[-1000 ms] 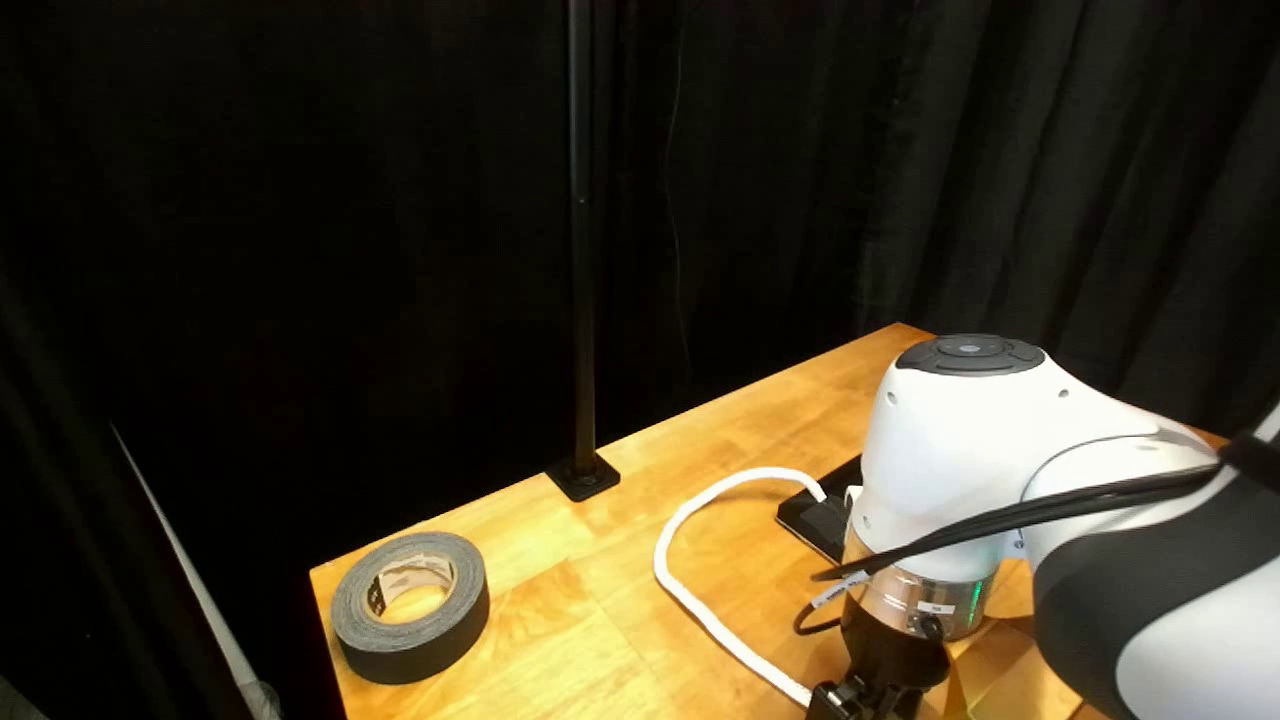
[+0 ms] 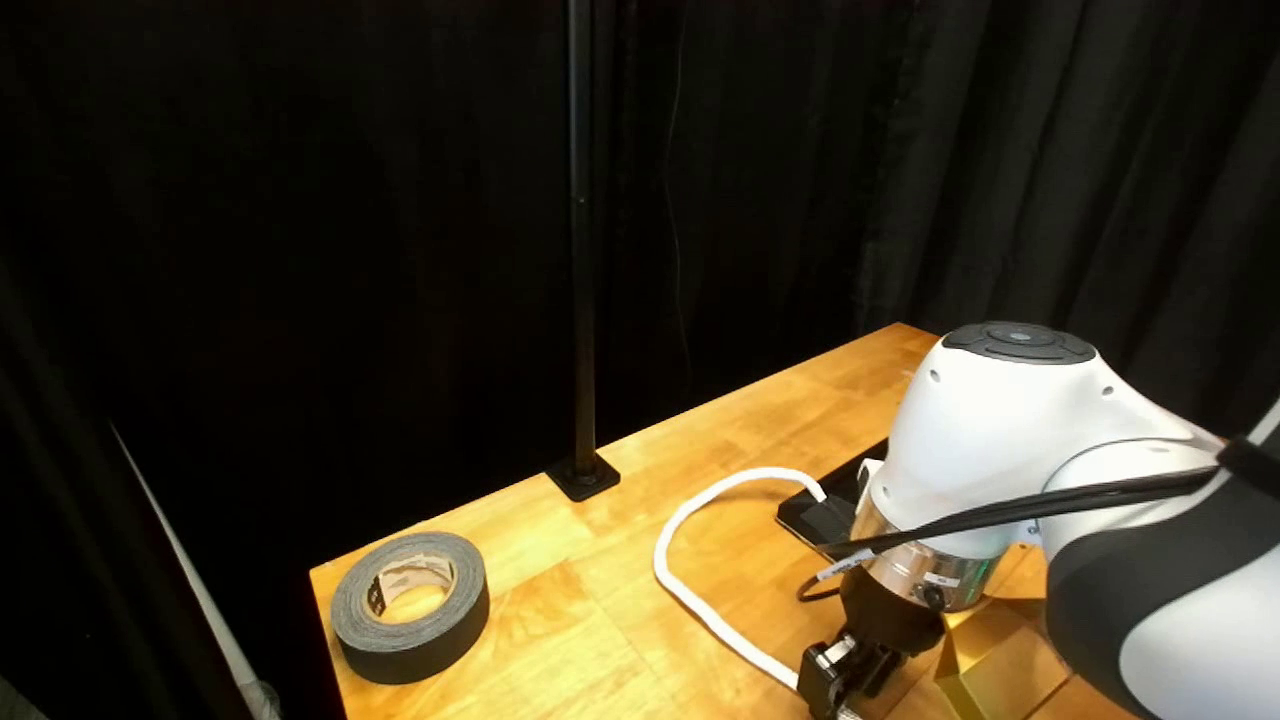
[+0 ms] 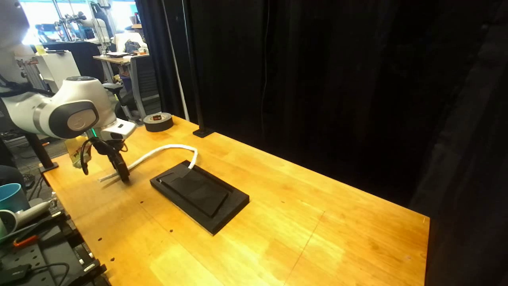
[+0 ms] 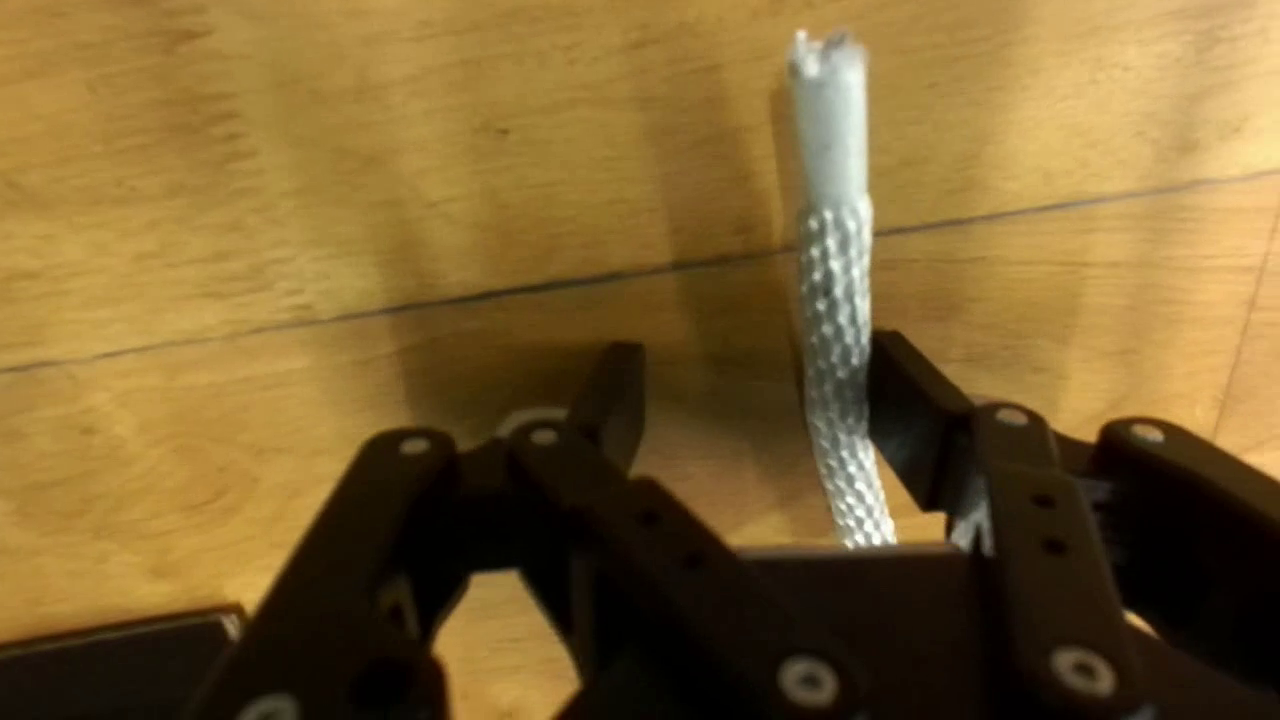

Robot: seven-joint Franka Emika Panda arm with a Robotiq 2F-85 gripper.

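Note:
A white braided rope curves over the wooden table from a flat black tray-like base. In the wrist view the rope's end, with a smooth whitish tip, runs between my fingers. My gripper stands part open around it. The rope lies close against the right finger, while a wide gap separates it from the left finger; whether it touches the right one I cannot tell. In the second exterior view the gripper is low over the table, left of the base.
A roll of dark tape sits at the table's far corner. A black post's foot stands at the curtain-side edge. The table is clear to the right of the base in the second exterior view.
In exterior view 1 the arm's wrist has shifted right and slightly up, and the gripper shows higher. The tape and the rope's visible curve look unchanged.

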